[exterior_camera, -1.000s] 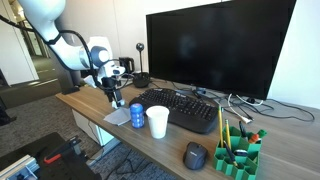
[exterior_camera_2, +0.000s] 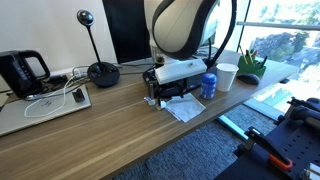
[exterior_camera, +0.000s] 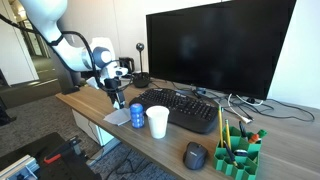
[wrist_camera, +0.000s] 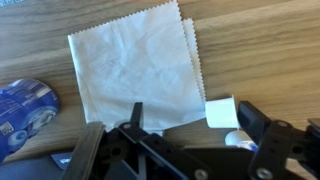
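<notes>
My gripper is open, low over the left part of the wooden table in exterior view 1. A white cloth (wrist_camera: pixel 135 65) with pinked edges lies flat beneath it and in front of it in the wrist view. A small white block-like object (wrist_camera: pixel 222 113) sits by the cloth's lower right corner, close to the right finger, which partly covers what lies beside it. The blue can (wrist_camera: pixel 27 112) stands right of the cloth. In exterior view 2 the gripper (exterior_camera_2: pixel 157 98) hangs beside the cloth (exterior_camera_2: pixel 183 107); its fingertips are too small to make out clearly there.
A white cup (exterior_camera: pixel 157 122) stands beyond the blue can (exterior_camera: pixel 137 116). Behind them lie a black keyboard (exterior_camera: pixel 180 106) and a monitor (exterior_camera: pixel 220 45). A mouse (exterior_camera: pixel 195 156) and a green pen holder (exterior_camera: pixel 235 150) occupy the right side. Bare table (exterior_camera_2: pixel 80 140) extends left in exterior view 2.
The arm's white wrist section has shifted very slightly. The cloth, can, cup and other table objects have not visibly moved.
</notes>
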